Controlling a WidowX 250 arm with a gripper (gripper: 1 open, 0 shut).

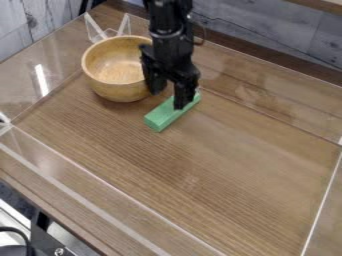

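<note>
My gripper (168, 84) is open, pointing down just above the upper end of a green rectangular block (168, 115) lying diagonally on the wooden table. Its black body partly covers the right side of a tan bowl (104, 70), which sits left of the block.
The wooden table (227, 180) is clear to the right and in front. A clear stand (124, 26) and the table's edge show at the top left, behind the bowl. A dark cable lies at the lower left corner, off the table.
</note>
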